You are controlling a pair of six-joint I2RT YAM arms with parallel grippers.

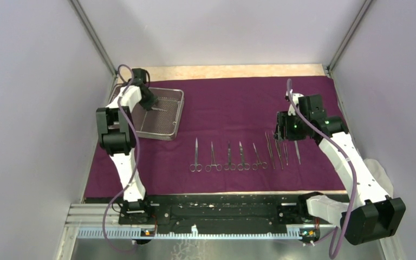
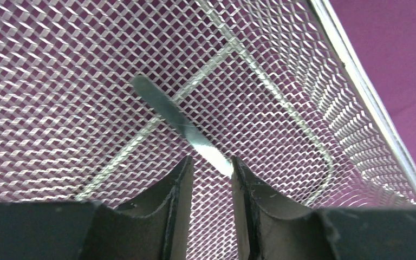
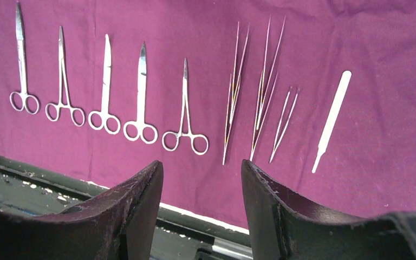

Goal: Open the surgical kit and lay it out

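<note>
A flat metal blade-like instrument (image 2: pixel 168 111) lies diagonally in the mesh tray (image 1: pixel 165 135) at the left of the cloth. My left gripper is over the tray, fingers part open, at the instrument's lower end; whether it touches is unclear. My right gripper hangs open above the laid-out instruments, nothing between its fingers. These form a row: several scissors and clamps (image 3: pixel 141 97), several tweezers (image 3: pixel 233 103), and a slim handle (image 3: pixel 331 115) at the right end.
The purple cloth (image 1: pixel 227 108) is clear across its upper middle. The table's front rail runs below the row, and walls enclose both sides.
</note>
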